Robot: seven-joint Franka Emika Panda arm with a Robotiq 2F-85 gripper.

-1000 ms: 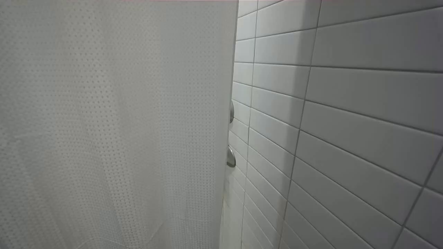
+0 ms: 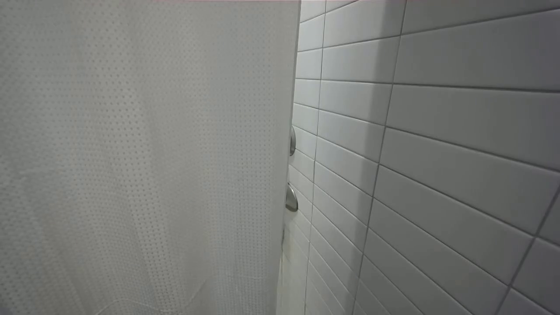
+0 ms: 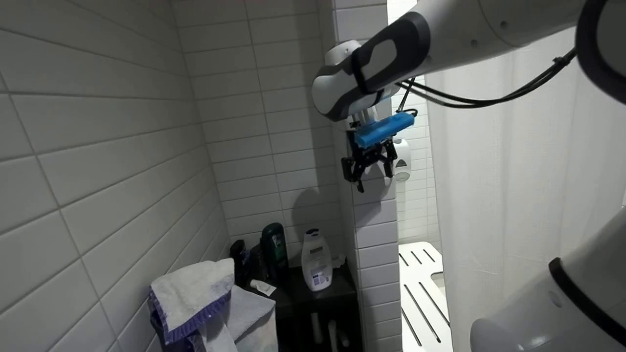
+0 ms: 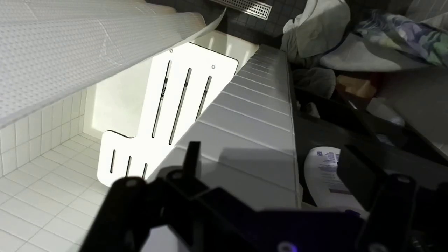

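High beside the end of a tiled partition wall [image 3: 375, 252], my gripper [image 3: 373, 176] points downward with its two fingers spread apart. In the wrist view the open gripper has nothing between its black fingers; beyond it lies the upright end face of the tiled partition [image 4: 252, 109]. A white bottle [image 3: 317, 261] stands on a dark shelf [image 3: 305, 299], below and to the left of the gripper. Its labelled side [image 4: 325, 176] shows near the right finger, partly covered by it. The first exterior view shows no gripper.
A white shower curtain [image 3: 516, 152] hangs to the right, near the arm. Dark bottles [image 3: 274, 249] crowd the shelf's back corner. Towels [image 3: 193, 290] lie at the front left. Behind the partition is a white slotted seat [image 3: 425, 299]. Tiled wall [image 2: 446, 131] borders the curtain.
In the first exterior view, the curtain's folds and shading differ very slightly; a small dark patch now shows at its lower right edge. The tiled wall is unchanged.
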